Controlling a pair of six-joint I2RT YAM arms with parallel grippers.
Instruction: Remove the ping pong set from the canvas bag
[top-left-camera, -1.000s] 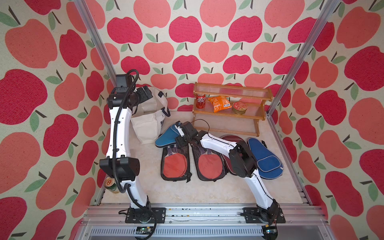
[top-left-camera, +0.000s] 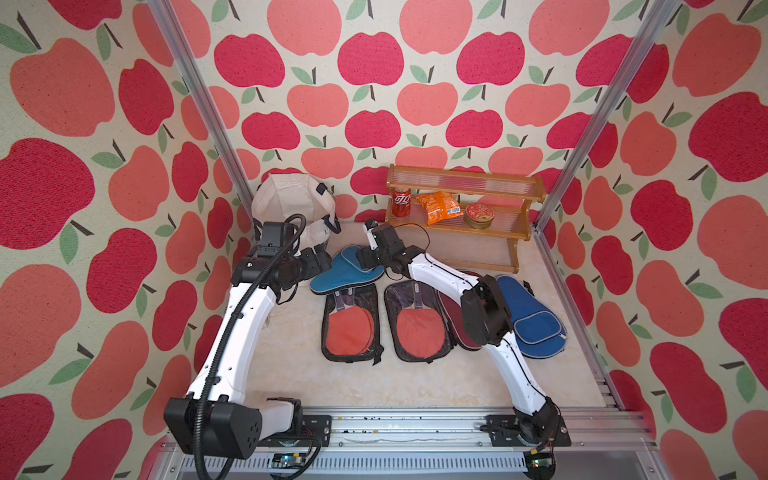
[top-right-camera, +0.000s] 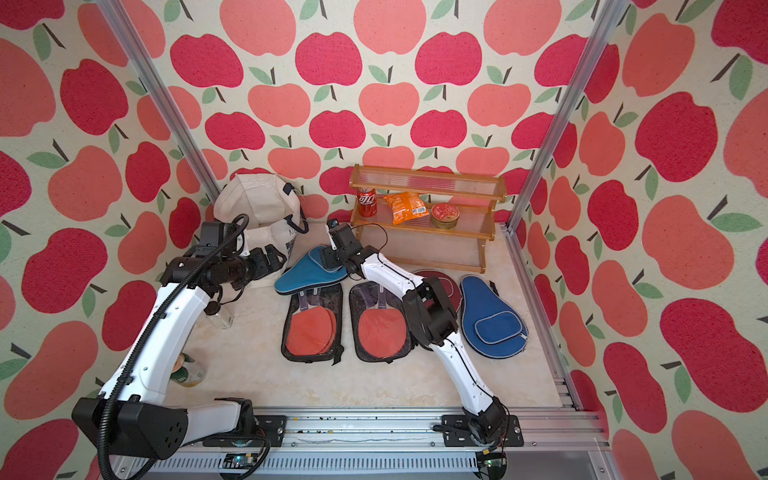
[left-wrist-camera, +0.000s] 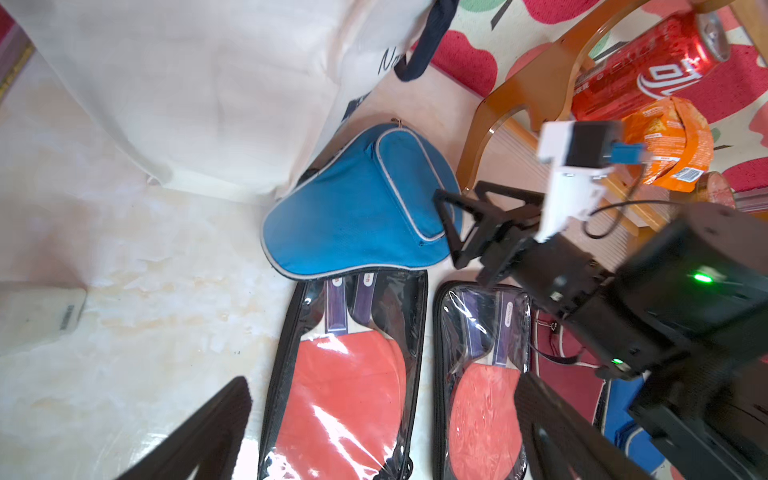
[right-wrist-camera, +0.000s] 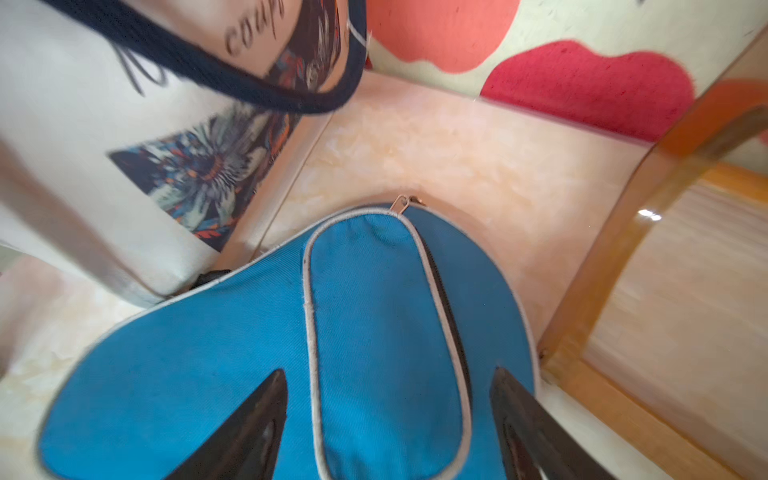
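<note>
A light blue paddle case (right-wrist-camera: 376, 336) lies flat on the table beside the cream canvas bag (top-left-camera: 292, 200), its wide end toward the wooden shelf. My right gripper hovers over that wide end, its fingers apart on either side of the case's pocket with nothing held. In front of the bag my left gripper (top-left-camera: 321, 260) is open and empty, near the case's narrow end. Two black clear-fronted cases with red paddles (top-left-camera: 349, 329) (top-left-camera: 420, 332) lie nearer the front. A dark red case (top-right-camera: 440, 289) is partly behind my right arm. Farther right rests a dark blue case (top-right-camera: 492, 320).
The wooden shelf (top-left-camera: 464, 232) at the back holds a red can (top-left-camera: 401, 201), an orange snack bag (top-left-camera: 440, 206) and a round tin (top-left-camera: 480, 214). A jar (top-right-camera: 188, 370) stands at the left front. The front strip of table is otherwise clear.
My left arm has come down and toward the right, from above the canvas bag to near the blue case. The right gripper has shifted slightly back and right over the case, which lies still.
</note>
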